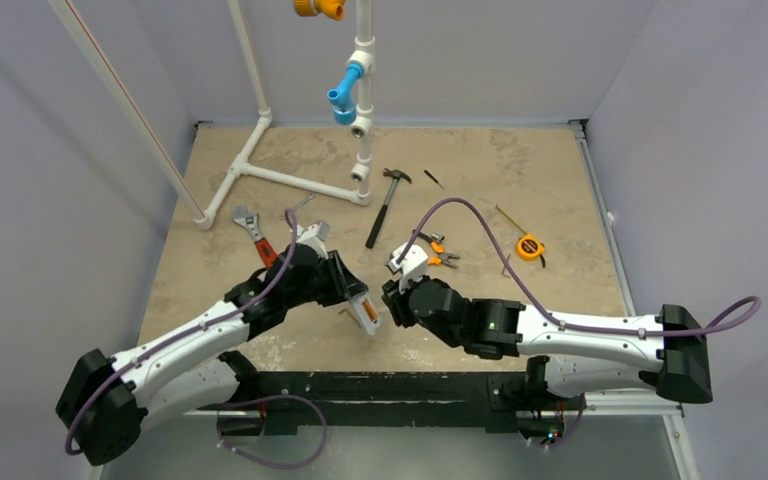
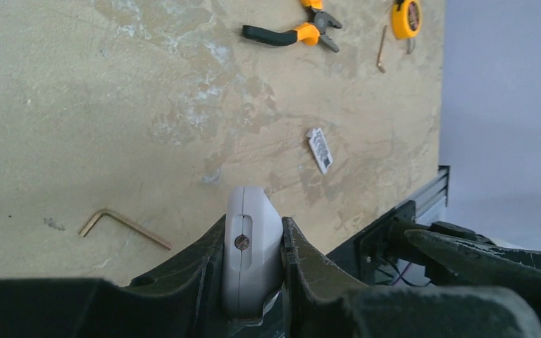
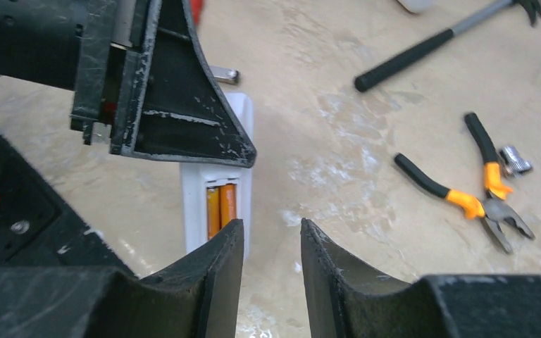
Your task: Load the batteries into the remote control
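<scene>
The white remote control is held by my left gripper (image 1: 350,290), which is shut on it; in the left wrist view its pale end (image 2: 252,260) sits between the fingers. Its open compartment shows two orange batteries (image 3: 227,201) side by side, seen in the right wrist view and from the top (image 1: 368,310). My right gripper is part open, just right of the remote, with no object seen between its fingertips. A small white piece (image 2: 320,149), perhaps the battery cover, lies on the table in the left wrist view.
Pliers (image 3: 494,208), a hammer (image 3: 401,65), an adjustable wrench (image 1: 255,232), hex keys (image 2: 130,225) and a tape measure (image 1: 530,247) lie around on the table (image 1: 550,170). A white pipe frame (image 1: 290,180) stands at back left.
</scene>
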